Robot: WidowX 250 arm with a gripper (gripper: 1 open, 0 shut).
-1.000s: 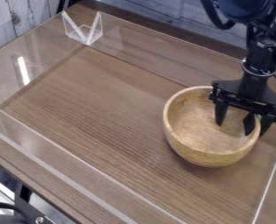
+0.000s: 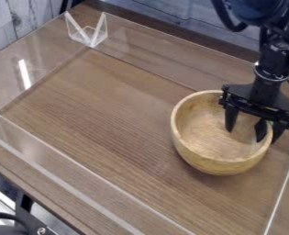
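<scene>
A large round tan bowl [image 2: 205, 147] stands on the right side of the wooden table. The black gripper [image 2: 247, 121] reaches down from the upper right to the bowl's right part, its two fingers spread apart and open, with the bowl's right rim and a dark patch on the bowl's inside visible between them. Whether the fingertips touch the bowl's inside or rim cannot be told.
A clear plastic V-shaped piece [image 2: 88, 31] sits near the table's back left. The left and middle of the wooden table [image 2: 92, 119] are otherwise clear. A dark cable or part lies past the table's edge at the lower left.
</scene>
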